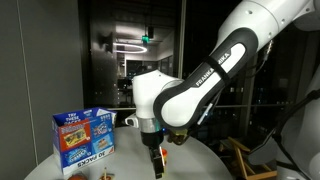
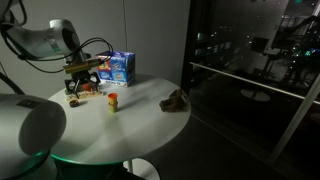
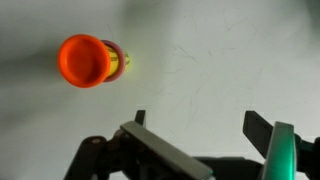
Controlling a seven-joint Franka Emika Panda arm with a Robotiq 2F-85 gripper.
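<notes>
A small can with an orange lid [image 3: 84, 61] and a yellow side stands upright on the white table, at the upper left of the wrist view. My gripper is open with only bare table between its fingers; the can is outside them. Exterior view 2 shows the can [image 2: 113, 102] near the table's middle, apart from the gripper [image 2: 76, 88] at the left. In exterior view 1 the gripper [image 1: 158, 161] hides most of the can, leaving a bit of orange beside it.
A blue and red snack box [image 1: 85, 138] stands on the table's left side in exterior view 1. Several small items lie near the gripper in exterior view 2. A brown object [image 2: 175, 102] sits near the table's right edge. The front of the round table [image 2: 120, 140] is clear.
</notes>
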